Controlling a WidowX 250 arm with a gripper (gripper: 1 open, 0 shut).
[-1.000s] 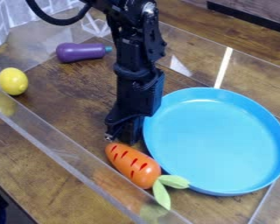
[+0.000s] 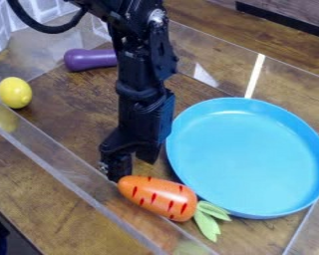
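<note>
My black gripper (image 2: pixel 129 162) hangs low over the wooden board, its fingertips just above and behind the orange toy carrot (image 2: pixel 159 196), which lies at the front with its pale green leaves pointing right. The gripper stands open; the space between its fingers is mostly hidden by its body. To the right is a blue plate (image 2: pixel 246 154), close beside the gripper and the carrot.
A yellow egg-shaped toy (image 2: pixel 15 93) lies at the far left and a purple eggplant (image 2: pixel 91 60) at the back left. Clear tray walls run along the left and front. Bare board lies left of the gripper.
My gripper has shifted slightly left. The carrot has turned a little, its leaves moving toward the right.
</note>
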